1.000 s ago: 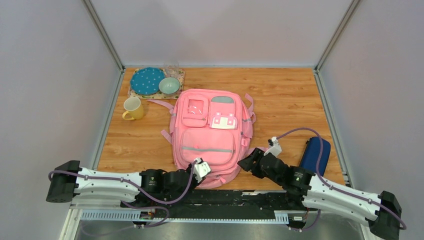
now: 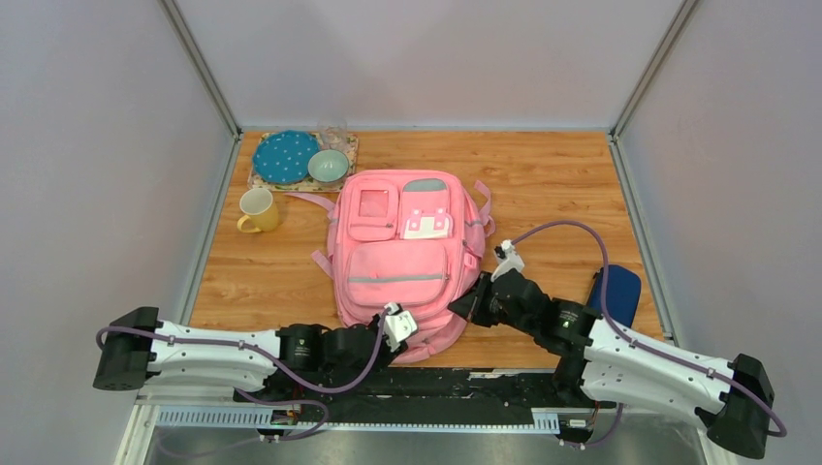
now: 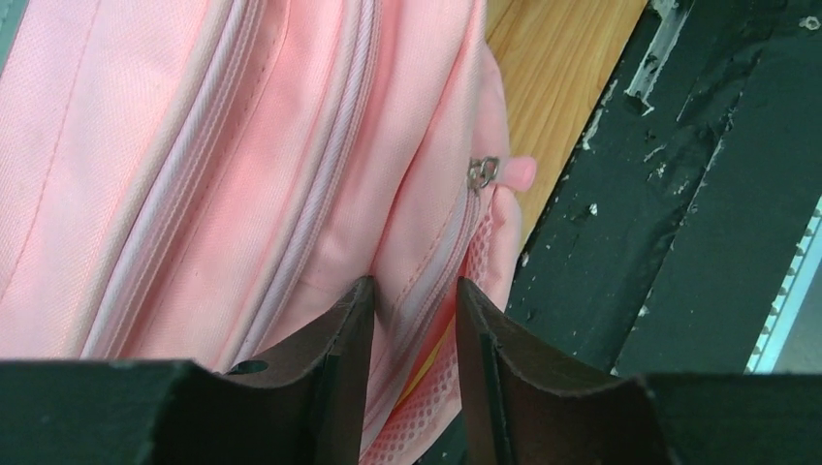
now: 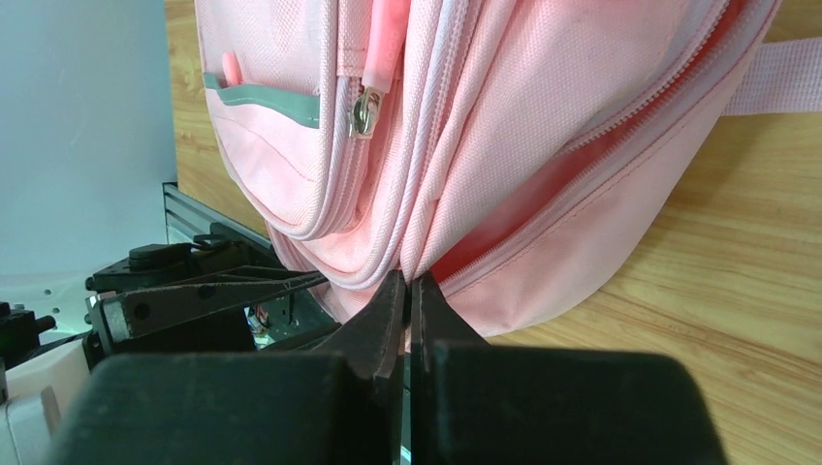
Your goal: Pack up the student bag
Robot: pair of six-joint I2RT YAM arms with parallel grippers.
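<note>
The pink student bag point(image 2: 397, 262) lies on its back in the middle of the table, its front pockets facing up. My right gripper is shut at the bag's lower right side, with a fold of pink fabric gathered at its fingertips. Beside it, a side zip gapes and shows the red lining point(image 4: 504, 228). At the bag's lower edge my left gripper stands open, its fingers either side of a zipped seam. Ahead of those fingers hangs a zip pull point(image 3: 514, 172). A dark blue case point(image 2: 616, 295) rests at the right, partly behind the right arm.
A yellow mug point(image 2: 258, 209) stands at the left. Behind it, a patterned mat carries a blue dotted plate point(image 2: 285, 157), a green bowl point(image 2: 329, 166) and a clear glass point(image 2: 332, 134). Bare table point(image 2: 553, 184) lies to the bag's right.
My right gripper moved left to the bag's side and shut there. The bag's right side and front have shifted slightly left. The left gripper has edged right and a little up.
</note>
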